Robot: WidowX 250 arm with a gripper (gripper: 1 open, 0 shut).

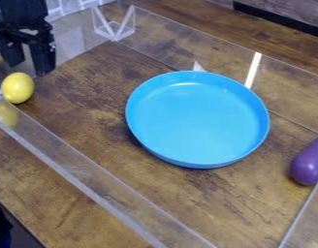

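Note:
My gripper (24,50) hangs at the top left, dark, fingers apart and pointing down, with nothing seen between them. Just below it, a yellow egg-shaped object (16,86) rests on the wooden floor against the left side. A large blue round plate (197,118) lies right of centre. Near the right edge is a purple elongated object (308,160), resembling an eggplant.
Clear plastic walls border the wooden work area, with a yellow reflection of the egg-shaped object in the lower left one. A small white wire-like shape (112,24) sits at the top. The wood between the plate and the left side is clear.

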